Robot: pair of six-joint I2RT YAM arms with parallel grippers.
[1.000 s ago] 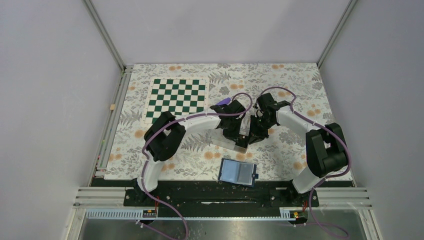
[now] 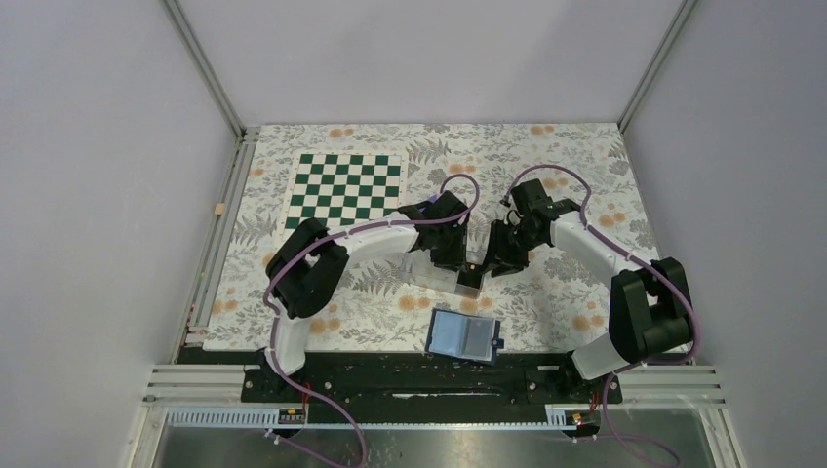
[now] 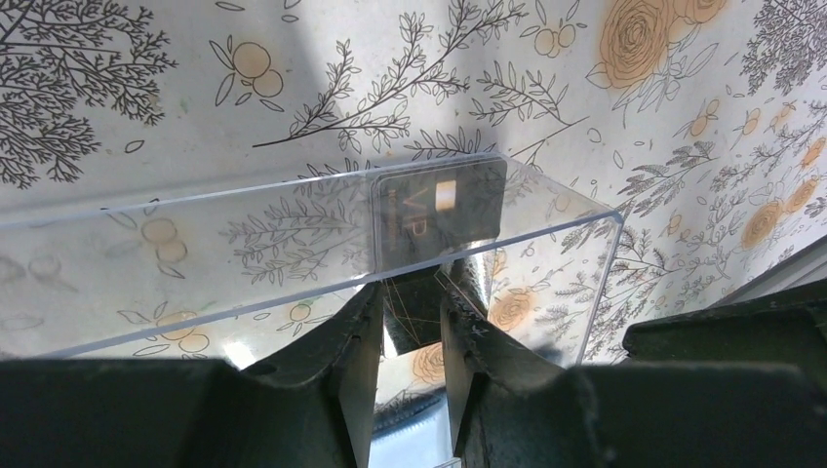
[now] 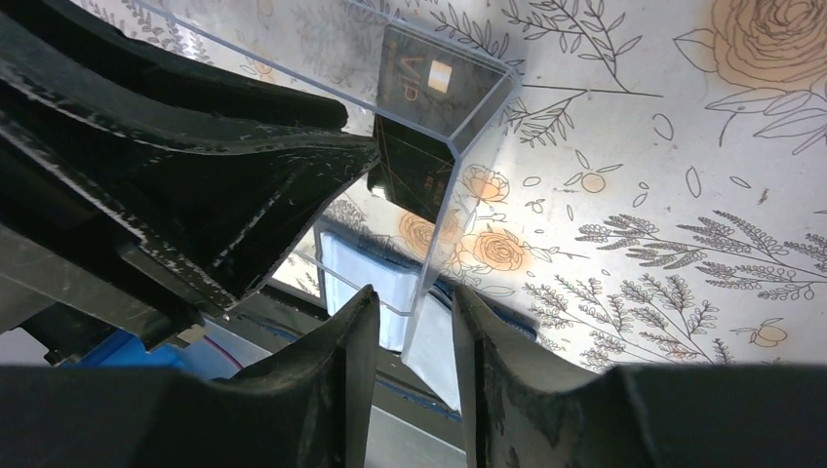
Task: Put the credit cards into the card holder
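Observation:
A clear acrylic box lies on the floral mat, with dark cards inside its end, one lettered with a pale chip, another dark and glossy below it. My left gripper hangs over the box's near wall beside the cards, fingers apart and nothing held. My right gripper is at the box's right end, open, the box edge visible between its fingertips. The blue-grey open card holder lies at the mat's front edge.
A green checkered board sits at back left, with a purple object partly hidden behind the left arm. The right side and back of the mat are otherwise clear. Both grippers are close together over the box.
Both arms have shifted slightly, the left one a little toward the left and front, the right one outward to the right. The box and card holder look nearly unchanged.

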